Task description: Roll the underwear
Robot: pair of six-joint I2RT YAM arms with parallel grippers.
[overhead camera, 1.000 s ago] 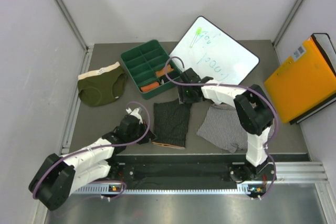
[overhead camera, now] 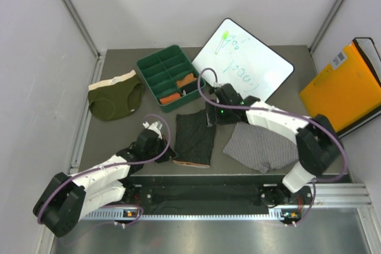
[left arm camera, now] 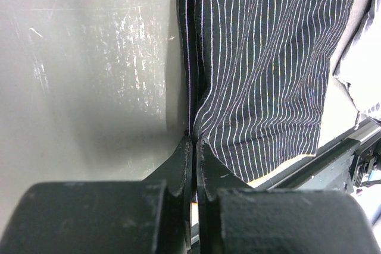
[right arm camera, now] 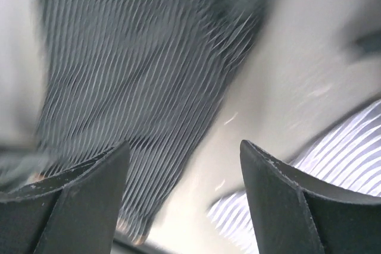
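Observation:
Dark pinstriped underwear [overhead camera: 193, 135] lies folded on the grey table, a thin orange edge along its front. In the left wrist view, the folds of the underwear [left arm camera: 262, 69] gather at the tips of my left gripper, which is shut on its left edge near the front corner. My right gripper [overhead camera: 211, 118] stands open at the far right corner of the cloth. In the right wrist view, the underwear [right arm camera: 119, 81] looks blurred beyond the spread fingers [right arm camera: 274, 188], with nothing between them. The corner beneath the right gripper is partly hidden from above.
Behind the cloth stands a green divided box [overhead camera: 156, 71] holding a few rolled items. A whiteboard [overhead camera: 262, 57] lies at the back right. Olive briefs [overhead camera: 116, 99] are on the left, a light striped garment [overhead camera: 262, 150] on the right, an orange box [overhead camera: 339, 87] beyond.
The right arm has swung to the right, and its forearm is blurred. The left arm stays put.

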